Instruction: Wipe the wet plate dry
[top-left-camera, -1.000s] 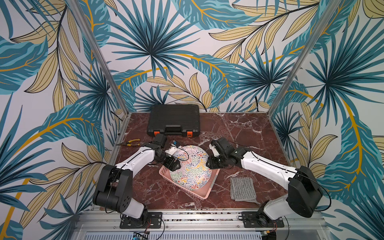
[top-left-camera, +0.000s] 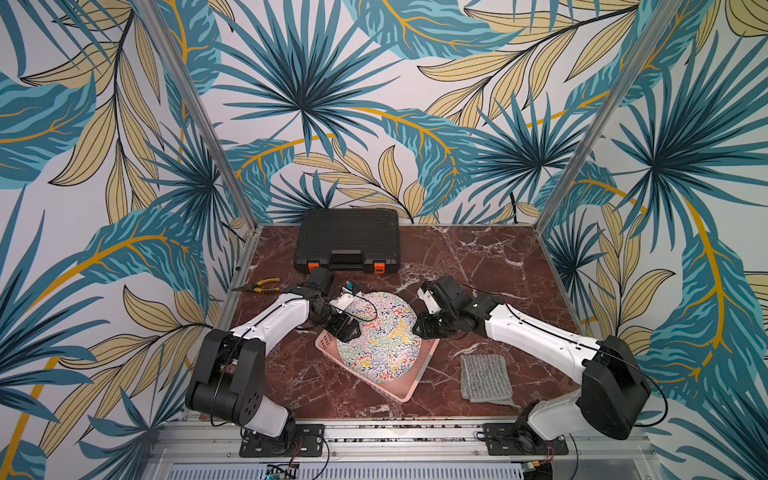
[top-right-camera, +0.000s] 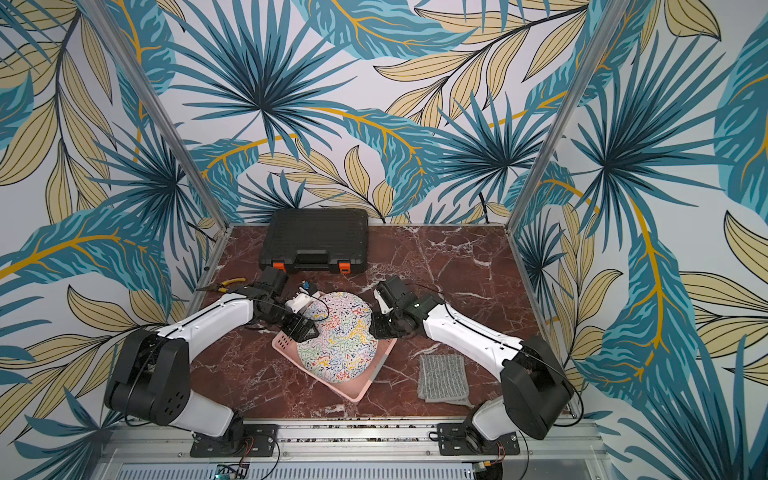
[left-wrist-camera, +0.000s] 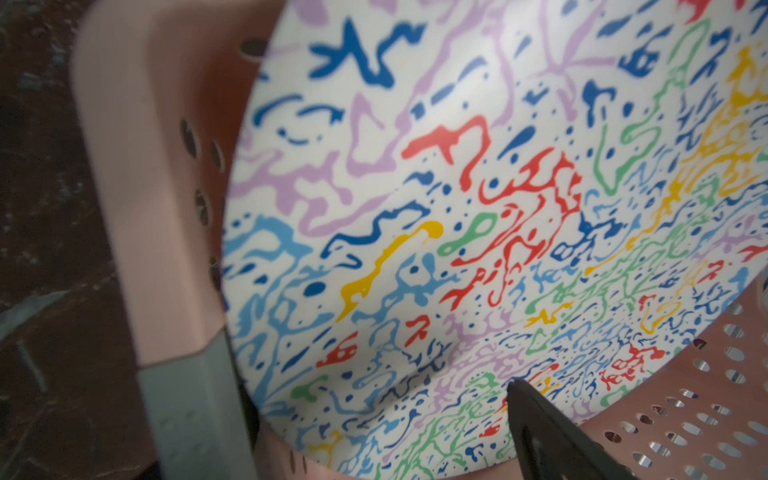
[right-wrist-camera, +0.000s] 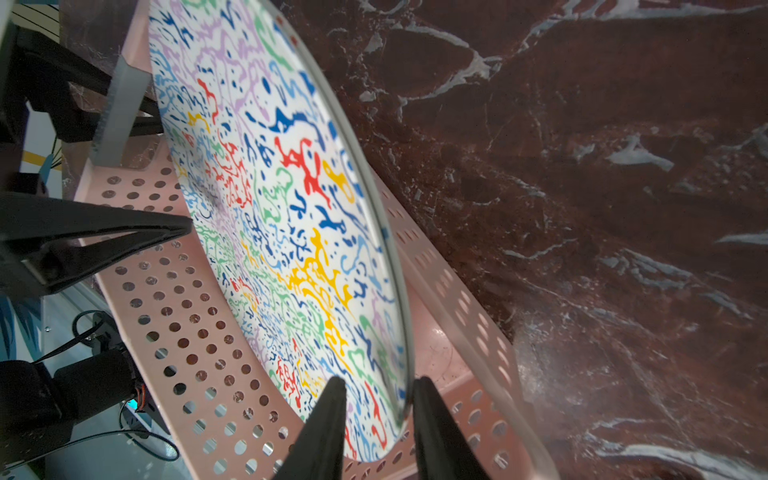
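Note:
The round plate (top-left-camera: 377, 340), white with a multicoloured squiggle pattern, leans tilted inside a pink perforated basket (top-left-camera: 404, 390). At its left side my left gripper (top-left-camera: 345, 328) stands open, close to the basket's grey corner piece; one dark finger (left-wrist-camera: 560, 440) shows in front of the plate in the left wrist view. My right gripper has its fingers on either side of the plate's rim, part open with a gap around it. Whether either finger touches the plate, I cannot tell. A grey cloth (top-left-camera: 486, 378) lies flat to the right. No water is discernible on the plate.
At the back left lies a closed black case (top-left-camera: 347, 240) with orange latches. Yellow-handled pliers (top-left-camera: 262, 285) rest near the left table edge. Bare marble tabletop (top-left-camera: 496, 264) spreads across the back right, behind the right arm.
Both arms look nearly unmoved, and the cloth lies where it was.

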